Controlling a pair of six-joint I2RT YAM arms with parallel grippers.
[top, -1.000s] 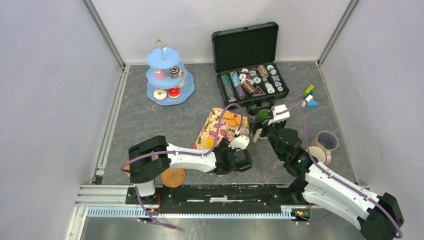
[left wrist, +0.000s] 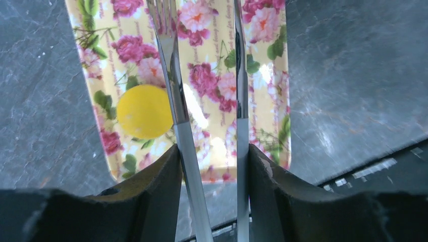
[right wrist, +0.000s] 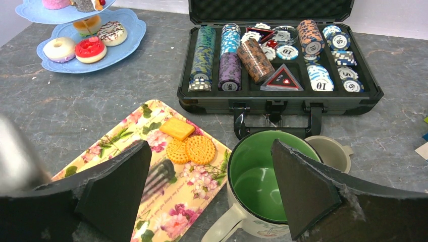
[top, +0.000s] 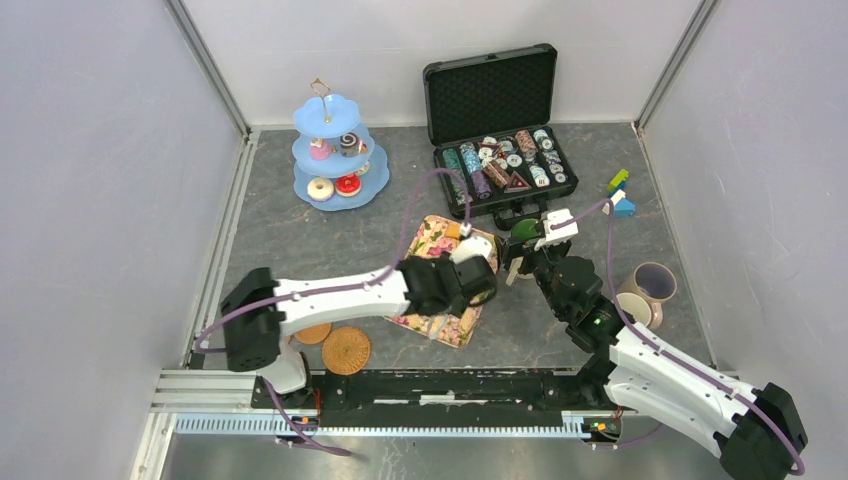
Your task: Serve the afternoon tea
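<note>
My left gripper is shut on the grey handles of two slim utensils: a silver fork (left wrist: 166,30) and a second one (left wrist: 242,80) whose far end is out of frame. They stand over the floral tray (left wrist: 222,176), with a yellow disc (left wrist: 145,111) on it. Two round biscuits (right wrist: 200,149) and a square one (right wrist: 176,129) rest at the tray's far end. A mug with a green inside (right wrist: 260,189) stands right of the tray. My right gripper is open above it, one finger overlapping the mug's right side; contact cannot be judged.
A blue tiered stand (top: 345,200) with sweets is at the back left. An open black case of poker chips (top: 505,170) lies behind the tray. Several blocks (top: 620,195) and a large cup (top: 655,282) are on the right. Woven coasters (top: 346,350) lie front left.
My left arm has shifted back over the tray and looks higher, now covering the yellow disc from above. The right arm has kept its place.
</note>
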